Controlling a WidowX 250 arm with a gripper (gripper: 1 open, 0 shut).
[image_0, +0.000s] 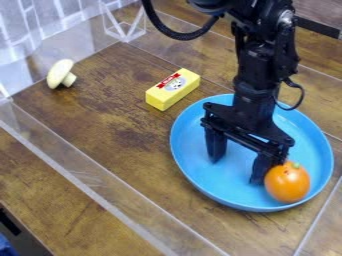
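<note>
The black gripper (247, 145) reaches down from the top into a blue plate (201, 175), its fingers spread low over the plate's middle; nothing shows clearly between them. An orange ball-like object (287, 183) sits on the plate at the right, just beside the right finger.
A yellow block (173, 90) with a small label lies behind the plate to the left. A pale mushroom-like object (62, 73) is at the far left. The wooden surface (94, 140) is otherwise clear left of the plate, with a transparent edge along the lower left.
</note>
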